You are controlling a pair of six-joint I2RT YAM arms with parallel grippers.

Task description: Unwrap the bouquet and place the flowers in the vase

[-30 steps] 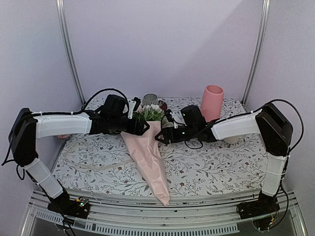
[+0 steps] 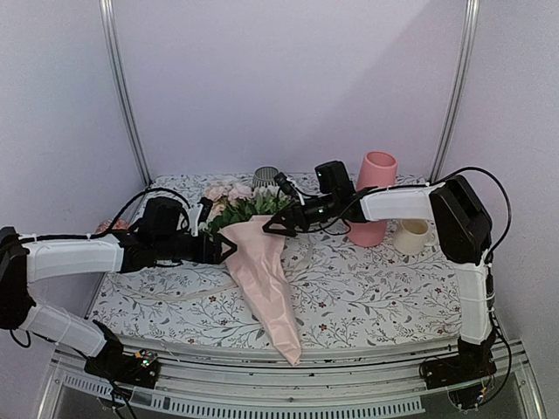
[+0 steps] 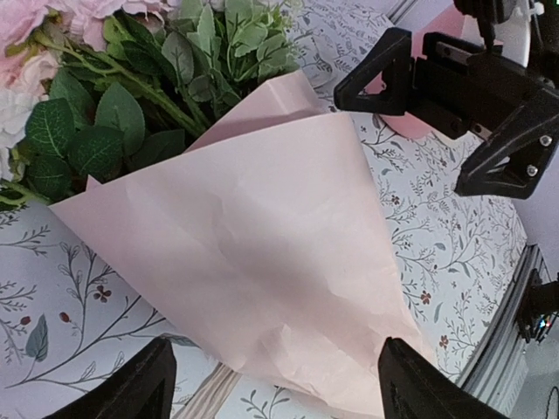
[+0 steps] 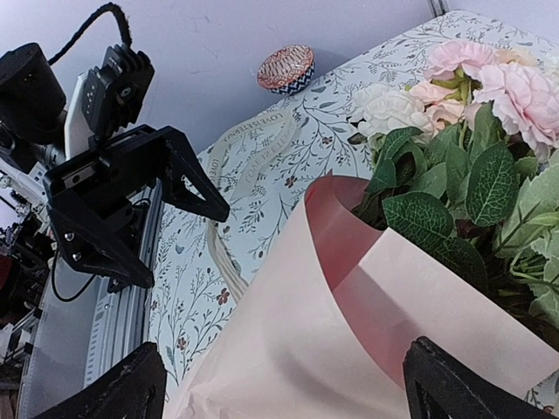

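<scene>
The bouquet lies on the patterned table, its pink and white flowers (image 4: 463, 96) and green leaves (image 3: 96, 122) toward the back. A pale pink paper wrap (image 2: 262, 271) tapers toward the front edge. My left gripper (image 2: 225, 247) is at the wrap's upper left edge, its fingers (image 3: 140, 384) apart with paper beneath the gap. At the wrap's top right is my right gripper (image 2: 272, 227); its fingers (image 4: 454, 384) are also spread, with paper in view between them. Neither visibly pinches the paper. A tall pink vase (image 2: 377, 170) stands upright at the back right, partly behind the right arm.
A cream cup (image 2: 412, 236) sits beside the vase, and a ribbed grey pot (image 2: 265, 176) stands behind the flowers. A patterned bowl (image 4: 286, 70) is at the left. Pale ribbon (image 4: 227, 262) trails beside the wrap. The front right of the table is clear.
My left gripper has moved left and toward the front, uncovering more of the flowers. The right gripper has shifted back and slightly left along the wrap's top. The wrap's lower end has stayed put.
</scene>
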